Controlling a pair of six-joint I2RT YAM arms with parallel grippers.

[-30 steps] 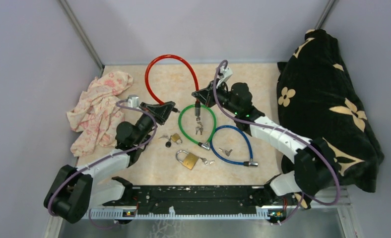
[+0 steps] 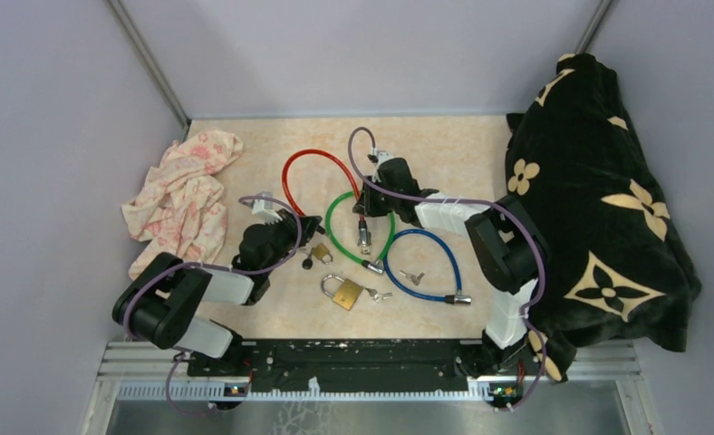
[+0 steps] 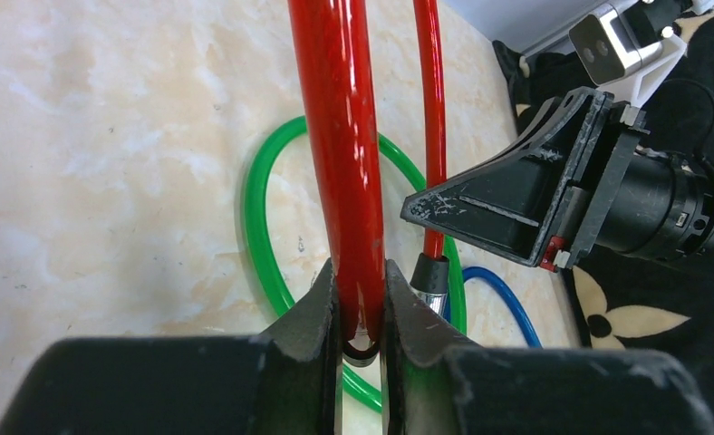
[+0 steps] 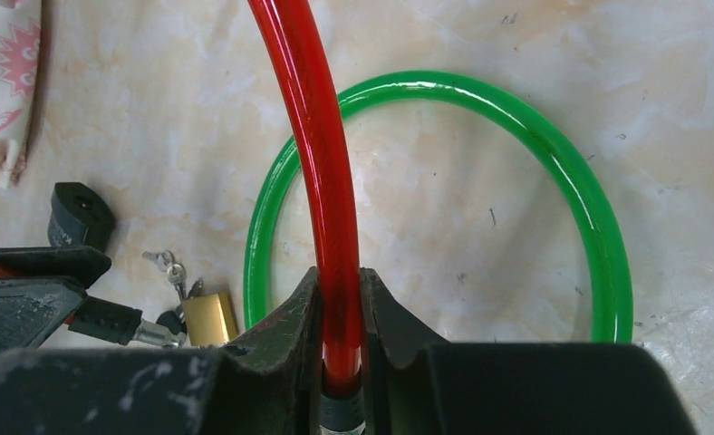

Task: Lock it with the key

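Note:
The red cable lock (image 2: pixel 315 151) arches between my two grippers. At its left end my left gripper (image 2: pixel 319 226) is shut on the red cable just above a dark collar; the metal pin (image 4: pixel 159 335) sticks out beyond its fingers in the right wrist view. My right gripper (image 2: pixel 361 208) is shut on the other end, close above the black-collared silver lock cylinder (image 2: pixel 364 235). Keys (image 2: pixel 365 250) show at the bottom of that cylinder. Pin and cylinder are apart. In the left wrist view, the red cable (image 3: pixel 340 136) runs up from between the fingers.
A green cable lock (image 2: pixel 332 237) lies under the right gripper, with a blue one (image 2: pixel 451 257) beside it. A small padlock (image 2: pixel 322 253), a large brass padlock (image 2: pixel 345 294) and loose keys (image 2: pixel 412 277) lie nearby. Cloths border both sides.
Both grippers have come down and toward the front with the red cable, its arch sinking in the top view. The left end has barely shifted sideways. Cylinder and keys have moved down.

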